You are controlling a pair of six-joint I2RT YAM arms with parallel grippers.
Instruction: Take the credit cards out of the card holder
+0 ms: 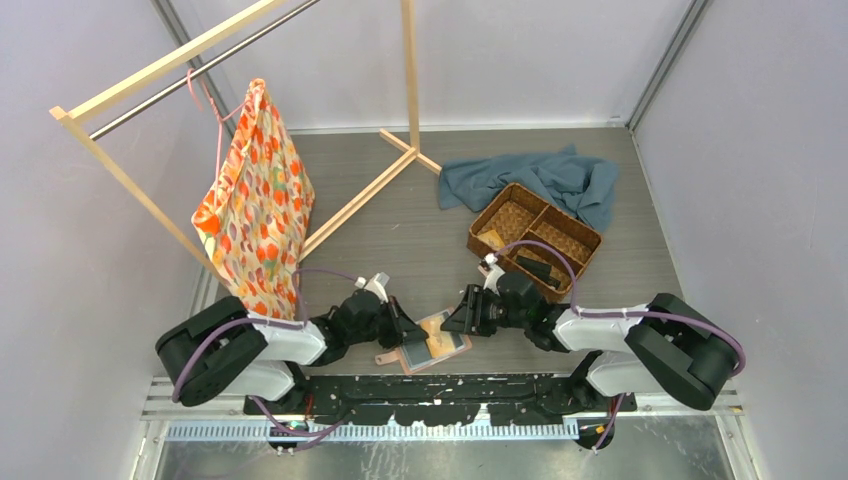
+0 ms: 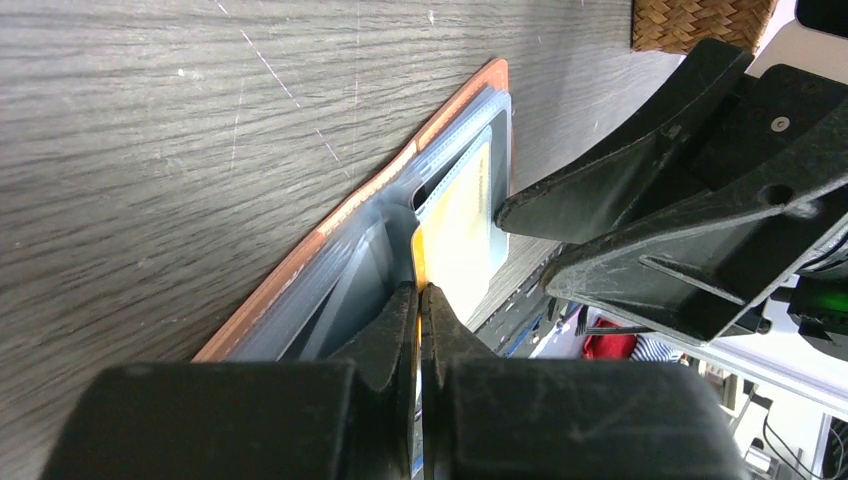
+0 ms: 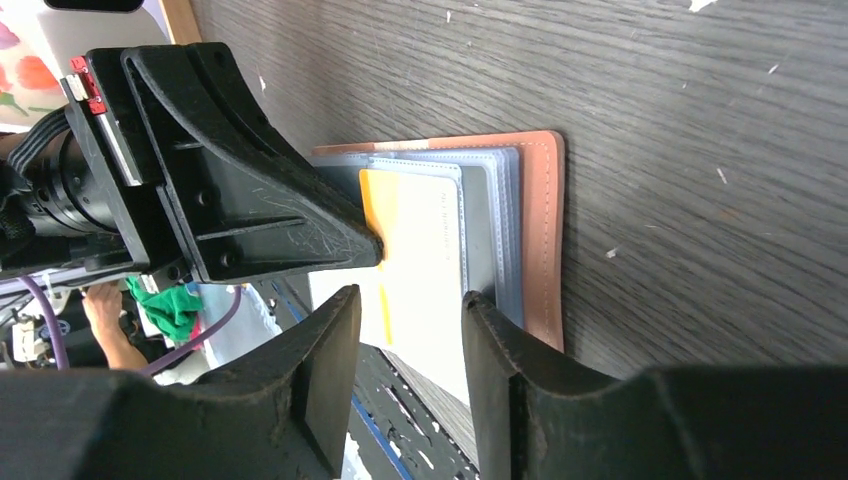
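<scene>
The card holder (image 1: 458, 340), pink-brown with clear sleeves, lies on the table at the front centre, a pale card with a yellow edge (image 3: 420, 260) in its top sleeve. My left gripper is shut with its tips at the card's yellow edge; whether anything is between them is unclear. My right gripper stands part open, its fingertips over the right part of the holder and card, with nothing visibly held.
A wicker basket (image 1: 534, 220) stands behind the right arm, with a blue cloth (image 1: 530, 175) beyond it. A wooden rack with a hanging flowered bag (image 1: 255, 200) occupies the left. The centre behind the holder is clear.
</scene>
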